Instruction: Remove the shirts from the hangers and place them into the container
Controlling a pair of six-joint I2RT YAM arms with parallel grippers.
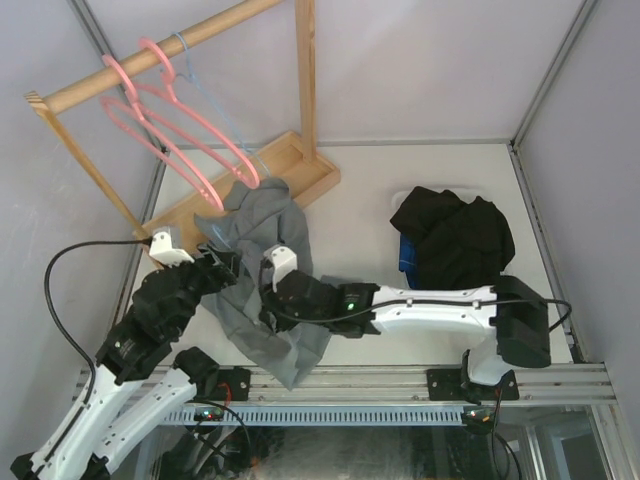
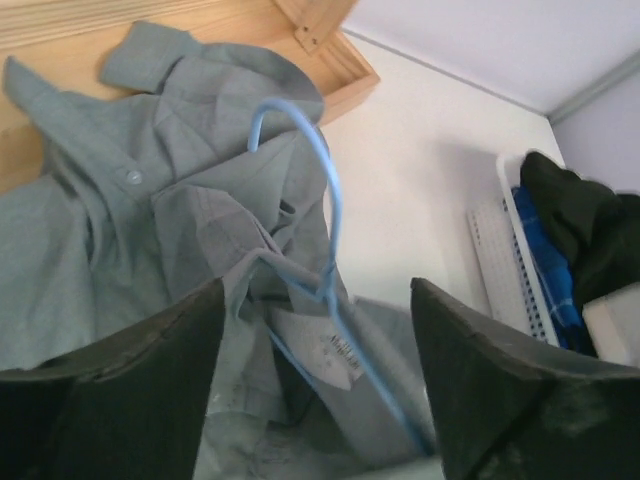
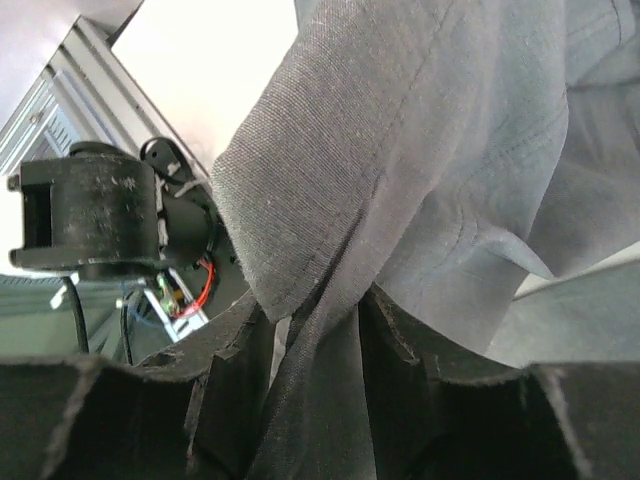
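The grey shirt (image 1: 270, 225) lies bunched from the rack's base toward the table's front edge, partly hidden under both arms. Inside its collar a light blue hanger (image 2: 334, 215) shows in the left wrist view, hook up, with part of its frame under cloth. My left gripper is open above the shirt, and the hanger passes through the view between its fingers; contact cannot be told. In the right wrist view my right gripper is shut on a fold of the grey shirt.
Two pink hangers (image 1: 205, 120) and another blue hanger (image 1: 210, 95) hang from the wooden rail (image 1: 225, 22) above the left arm. At right, dark clothes (image 1: 455, 240) fill a white basket (image 2: 495, 265). The table between basket and shirt is bare.
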